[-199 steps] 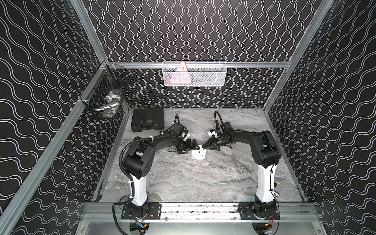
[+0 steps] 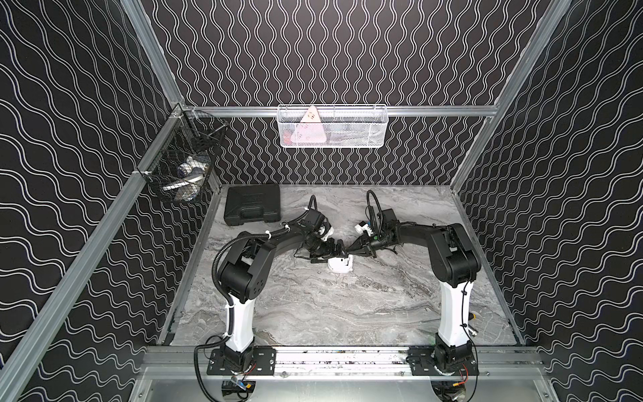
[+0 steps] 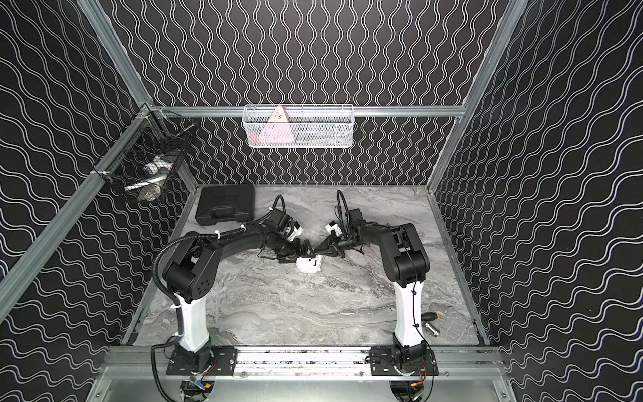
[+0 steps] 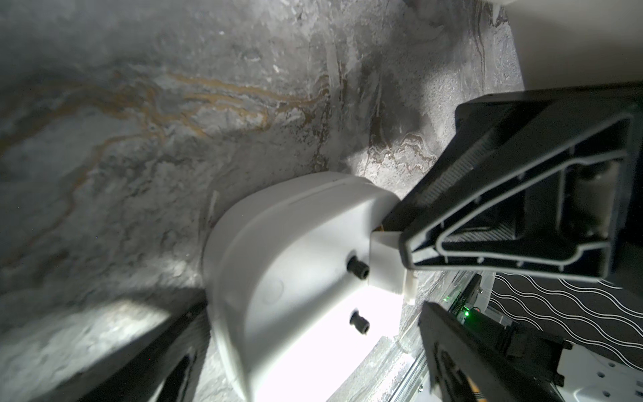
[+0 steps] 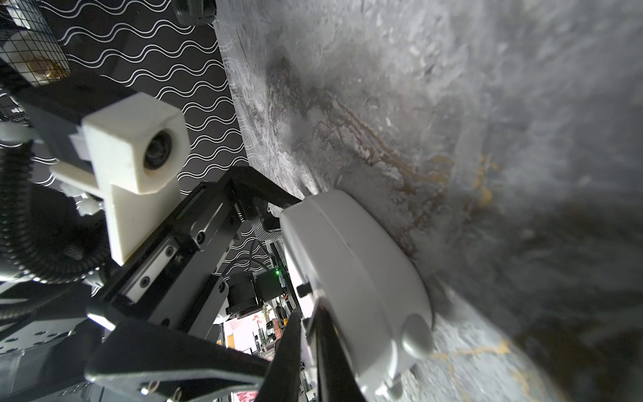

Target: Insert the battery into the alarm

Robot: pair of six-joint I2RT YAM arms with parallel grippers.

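Note:
The white alarm (image 4: 301, 268) fills the middle of the left wrist view, its hollow side with two black screws exposed. My left gripper is open, one finger low on each side of the alarm; its fingers are dark and blurred. From the right, my right gripper is shut with its fingertips against the alarm's edge; whether a thin part of the rim sits between them is unclear. In the right wrist view the alarm (image 5: 365, 288) rests tilted on the table. Both grippers meet over the alarm (image 2: 340, 264) in the top left view. No battery shows.
A black case (image 2: 252, 203) lies at the back left of the marbled table. A screwdriver (image 3: 430, 316) is near the right arm's base. White (image 2: 333, 127) and black wire baskets hang on the frame. The front middle of the table is bare.
My left gripper has moved right, over the alarm and closer to the right gripper. The right arm and the alarm stay about where they were.

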